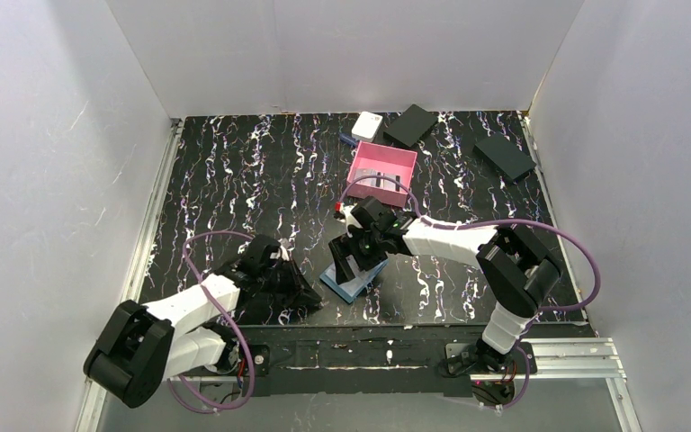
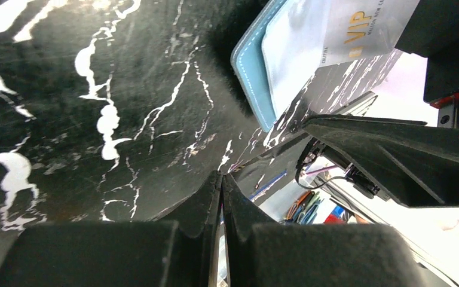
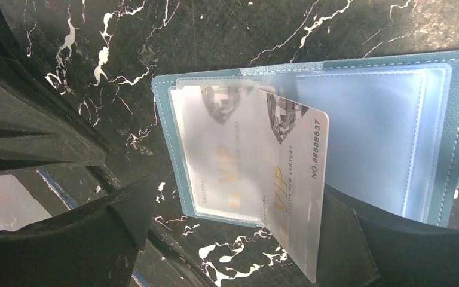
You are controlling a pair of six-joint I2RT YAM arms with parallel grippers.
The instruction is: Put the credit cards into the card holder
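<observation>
The blue card holder lies spread open on the dark marbled table, with clear pockets on both halves. A pale VIP card shows inside its left pocket in the right wrist view, and a brighter VIP card slants up from that pocket's inner side, partly out. My right gripper is open over the holder, its fingers wide apart; the slanted card's edge overlaps the right finger in view. In the left wrist view my left gripper is shut, nothing visible between its tips, beside the holder's corner.
A pink box holding several cards stands behind the right gripper. Farther back are a white box and a black box; another black box lies at the right. The table's left rear is clear.
</observation>
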